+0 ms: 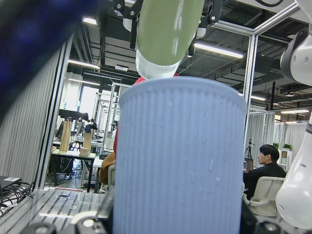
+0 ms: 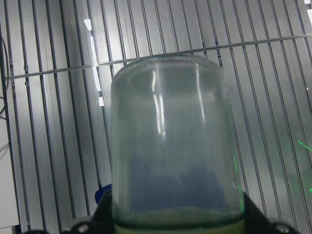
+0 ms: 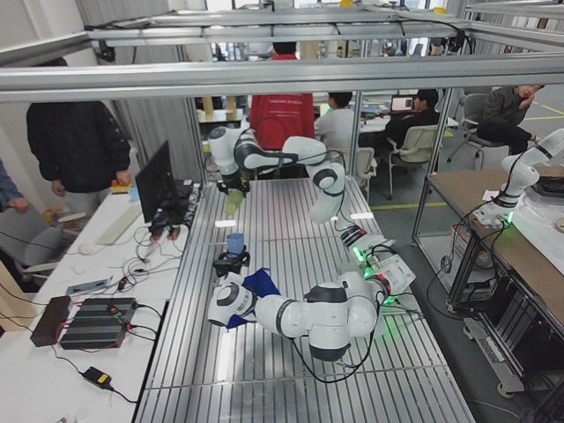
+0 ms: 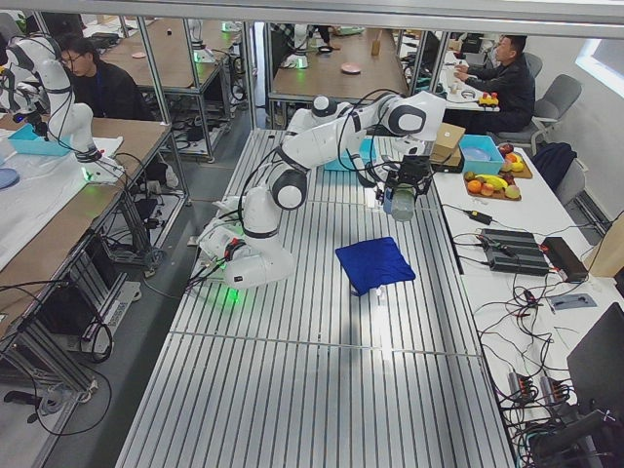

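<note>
My left gripper is shut on a blue cup, held upright; the cup fills the middle of the left wrist view. Beyond it, my right gripper is shut on a green bottle with a clear end, which shows large in the right wrist view and hangs tilted above the table. A dark blue cloth lies flat on the slatted metal table, below and near the left arm.
Light blue bins, a fruit tray and cardboard boxes are at the side. A monitor, cables and black electronics sit on the white side table. Much of the metal table is bare.
</note>
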